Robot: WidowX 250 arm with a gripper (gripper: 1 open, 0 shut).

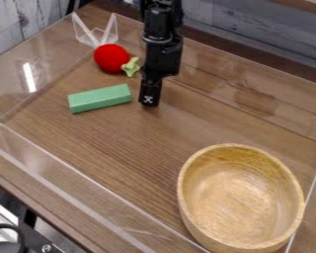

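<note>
My black gripper [149, 97] hangs low over the middle-back of the wooden table, its fingertips shut, just to the right of a green block [100, 98]. A red round object [111, 57] sits behind the block, beside a small yellow-green item [130, 66] that lies left of the arm.
A large tan bowl [240, 196] fills the front right of the table [147, 168]. A clear pronged object [92, 31] stands at the back left. The centre and back right of the table are clear.
</note>
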